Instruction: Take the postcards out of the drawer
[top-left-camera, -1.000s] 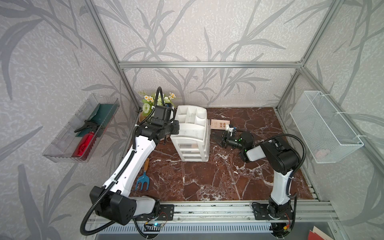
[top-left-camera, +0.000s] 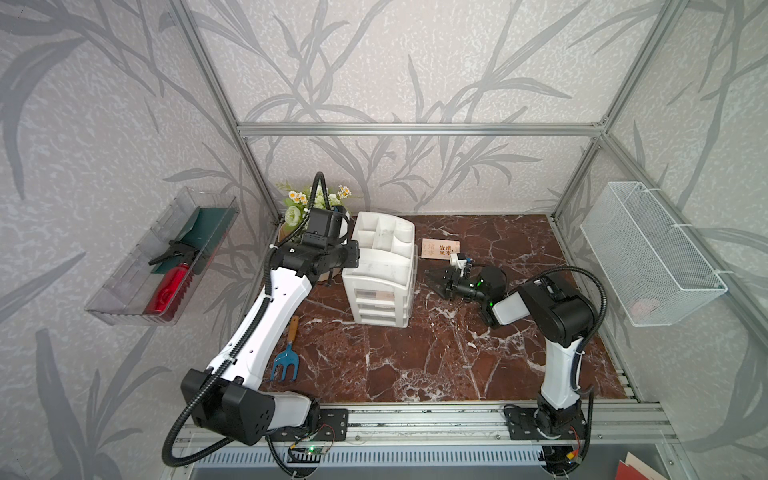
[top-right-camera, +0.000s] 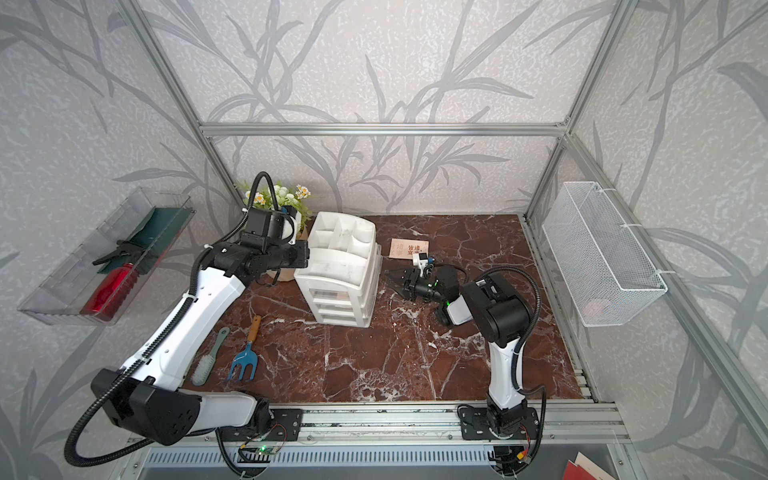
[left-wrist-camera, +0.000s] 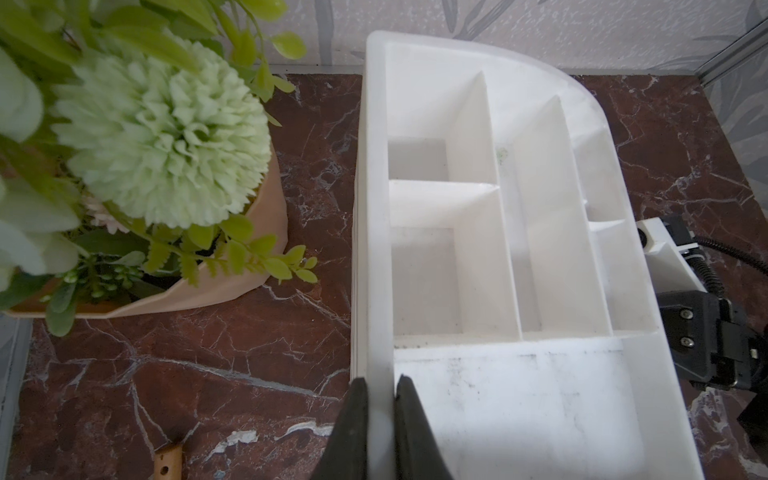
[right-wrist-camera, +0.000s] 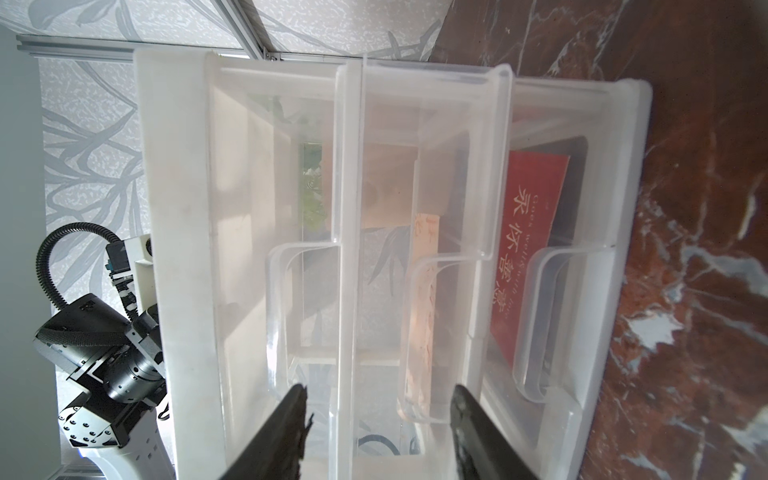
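A white drawer unit (top-left-camera: 376, 272) stands mid-table with clear drawers. Through their fronts in the right wrist view show a red card (right-wrist-camera: 532, 208) and a pale pink card (right-wrist-camera: 424, 296). My left gripper has its fingers either side of the unit's top left rim; whether they press on it I cannot tell. My right gripper is open at the drawer fronts, on the unit's right, with nothing seen held. Another pink card (top-left-camera: 440, 248) lies on the table behind it.
A flower pot (left-wrist-camera: 264, 232) is left of the unit. A blue fork (top-left-camera: 285, 360) and a brush (top-right-camera: 206, 364) lie front left. A wire basket (top-left-camera: 648, 256) hangs at right, a clear bin (top-left-camera: 120, 296) at left. Front middle of the table is clear.
The drawer unit has shifted and turned slightly, its front moving a little down and left in the top left view. The right gripper has moved slightly toward the front.
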